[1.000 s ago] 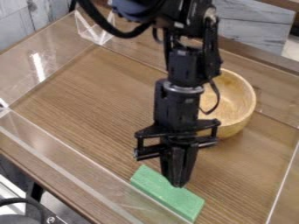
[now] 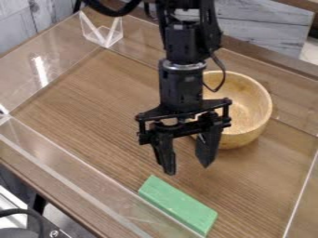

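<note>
The black robot arm reaches down from the top centre to its gripper [image 2: 185, 152], which is open above the wooden floor of the tray, with no object visible between its fingers. A green rectangular block [image 2: 177, 204] lies at the front, below and apart from the gripper. Behind the gripper, on the right, a light tan round bowl [image 2: 250, 104] is partly hidden by the arm.
A clear plastic piece [image 2: 103, 26] sits at the back left. Wooden floor [image 2: 87, 112] is free to the left and at the lower right. Clear walls edge the area, and black cables lie at the lower left.
The gripper has risen away from the green block, which now shows fully below it. The block has not visibly moved.
</note>
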